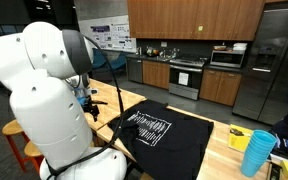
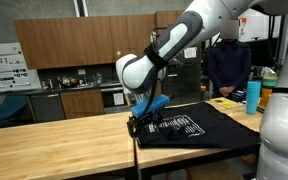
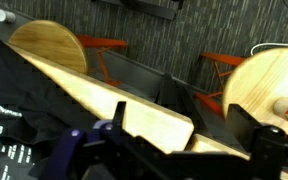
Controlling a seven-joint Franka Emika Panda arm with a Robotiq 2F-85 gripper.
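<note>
My gripper stands open over the table's edge in the wrist view, its two dark fingers well apart. Between them show the pale wooden edge, the dark gap beyond it and part of a red-legged stool. A black cloth with white print (image 3: pixel 29 95) lies off to the left in that view, apart from the fingers. From the first exterior view, the cloth (image 1: pixel 169 140) is spread mostly flat over the table with its left side bunched in folds. In the second exterior view the gripper (image 2: pixel 140 128) hangs low near the cloth's near-left side.
Round wooden stools (image 3: pixel 49 43) stand beside the table edge. At the table's right are a blue cup (image 1: pixel 257 153) and a yellow item (image 1: pixel 240 137). Bare wood (image 2: pixel 59 140) stretches along the left. A person (image 2: pixel 229 60) stands behind the table.
</note>
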